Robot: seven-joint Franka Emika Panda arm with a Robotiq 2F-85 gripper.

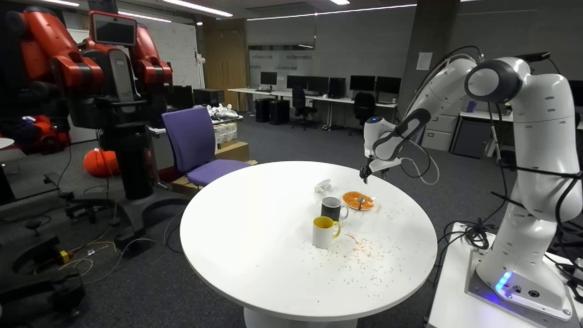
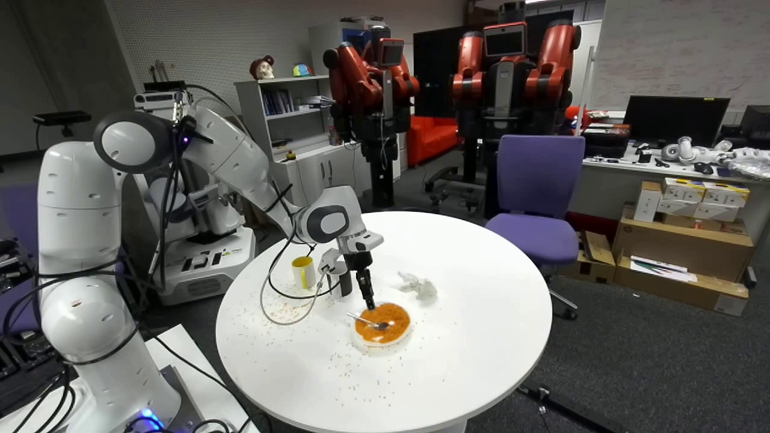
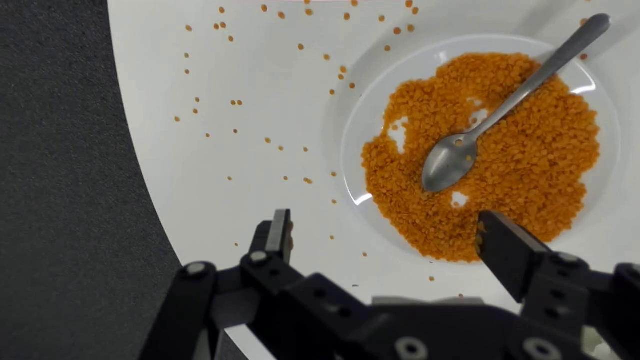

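Note:
A white plate [image 3: 384, 207] of orange lentils [image 3: 528, 168] lies on the round white table, with a metal spoon [image 3: 451, 157] resting on the heap. The spoon's handle reaches over the rim, up and to the right in the wrist view. My gripper stands open above the table, nothing between its fingers. One fingertip [image 3: 493, 231] overlaps the plate's lower edge in that view; the other appears over bare table. A few lentils cling to the finger pads. In exterior view 1 the gripper [image 1: 375, 175] hangs above and behind the plate [image 1: 359, 208].
A white mug with yellow inside [image 1: 323, 234] and a grey-and-white mug [image 1: 330, 209] stand near the plate. Crumpled white plastic [image 2: 418, 285] lies beside it. Loose lentils are scattered over the table [image 1: 246, 218], whose left side in exterior view 1 is free.

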